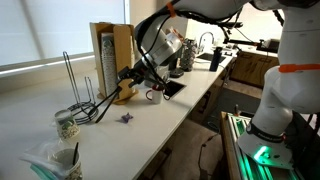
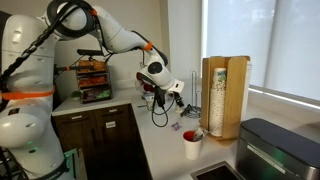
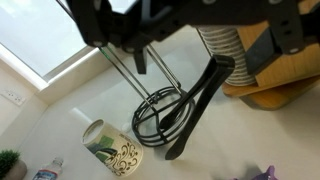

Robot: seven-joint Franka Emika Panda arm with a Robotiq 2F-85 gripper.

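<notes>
My gripper (image 1: 146,77) hangs above the counter in front of the wooden holder, with its fingers open and no object visibly held. A black wire rack (image 3: 165,118) stands on the counter with a round base and tall prongs. Leaning across that base is a long black utensil (image 3: 198,108), its upper end near the gripper in the wrist view. A small purple object (image 1: 126,118) lies on the counter, partly cut off in the wrist view. Beside the rack is a patterned cup (image 3: 113,149). A white mug (image 1: 155,96) sits beyond the gripper, partly hidden.
The tall wooden holder (image 2: 232,95) and its ribbed cylinder (image 1: 109,65) stand close behind. A white cup with red inside (image 2: 193,138), a plastic bag (image 1: 45,155) and a dark boxy appliance (image 2: 265,150) occupy the near end. The front strip of counter (image 1: 135,145) is clear.
</notes>
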